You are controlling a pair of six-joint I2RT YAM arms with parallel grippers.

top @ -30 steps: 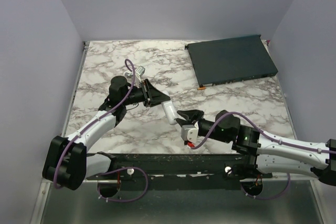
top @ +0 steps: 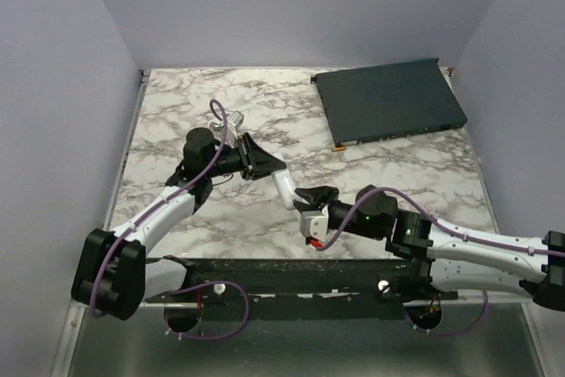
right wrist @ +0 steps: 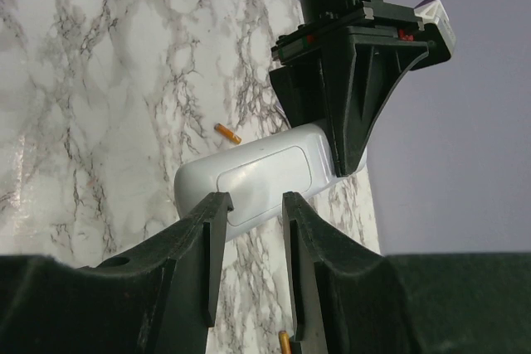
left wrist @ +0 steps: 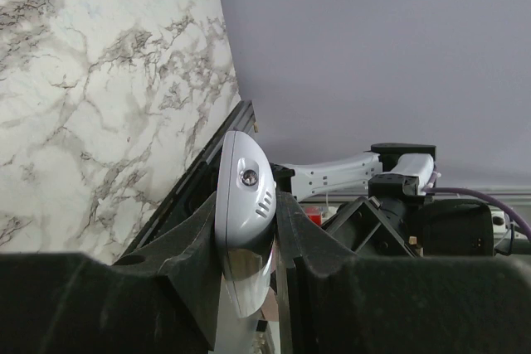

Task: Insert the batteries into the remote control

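Note:
The white remote control (top: 284, 187) is held above the marble table, with my left gripper shut on its far end. In the right wrist view its back and the outlined, closed-looking battery cover (right wrist: 265, 180) face me. My right gripper is at the remote's near end; its fingers stand some way apart. One right fingertip (right wrist: 220, 205) reaches a small dark notch at the cover's edge. Whether anything is pinched there cannot be made out. An orange-and-black battery-like piece (right wrist: 284, 341) lies low in the right wrist view, and a small orange piece (right wrist: 226, 133) lies behind the remote.
A large dark flat panel (top: 388, 101) occupies the back right, with an orange bit (top: 339, 148) by its near corner. Bare marble (top: 238, 227) lies below the remote. Grey walls (top: 291, 6) enclose the table.
My right arm has shifted slightly left since about a second ago. The left arm and the remote look unmoved.

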